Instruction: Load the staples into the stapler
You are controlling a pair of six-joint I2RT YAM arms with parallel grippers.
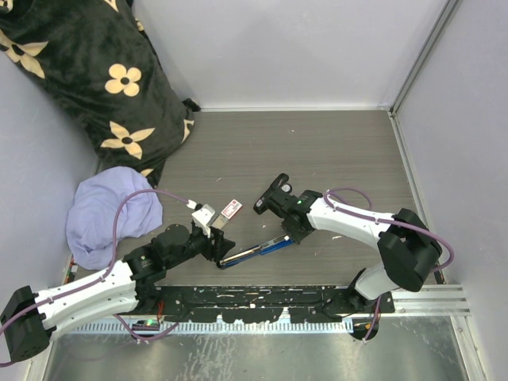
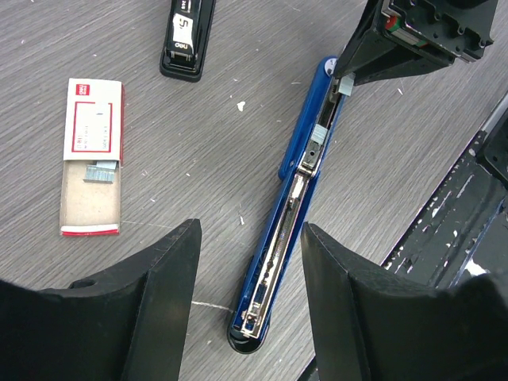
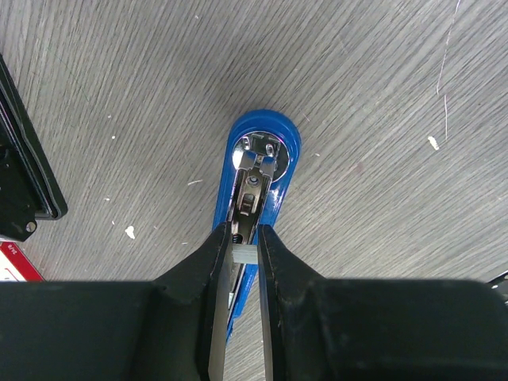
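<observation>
The blue stapler [image 1: 276, 245] lies opened out flat on the table, its long metal channel facing up. My right gripper is shut on a small grey staple strip [image 3: 245, 255], held over the stapler's base half. A second short staple piece [image 2: 319, 134] sits in the channel near the hinge. Over the stapler's other end, my left gripper stands open with nothing between its fingers; the blue stapler shows in the gap below. A white and red staple box [image 2: 94, 127] is partly slid open, with a few staple strips [image 2: 100, 172] inside.
A black stapler [image 1: 271, 194] lies behind the right gripper. Lavender cloth [image 1: 115, 214] and a dark flowered cushion [image 1: 111, 87] fill the left side. The table's back half is clear; its front edge is close to the blue stapler.
</observation>
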